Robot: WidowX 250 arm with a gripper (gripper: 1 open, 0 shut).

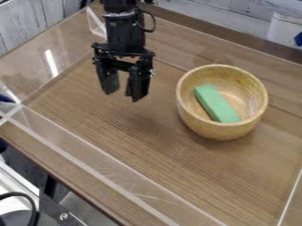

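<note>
My gripper [123,81] hangs over the left-centre of the wooden table, its black fingers apart and open, with nothing seen between them. To its right a round wooden bowl [234,125] holds a green block [215,102], lying lengthwise inside.
The wooden table [141,172] is clear in front of and left of the gripper. Black cables lie at the lower left corner, and a blue object is partly seen at the right edge near the top.
</note>
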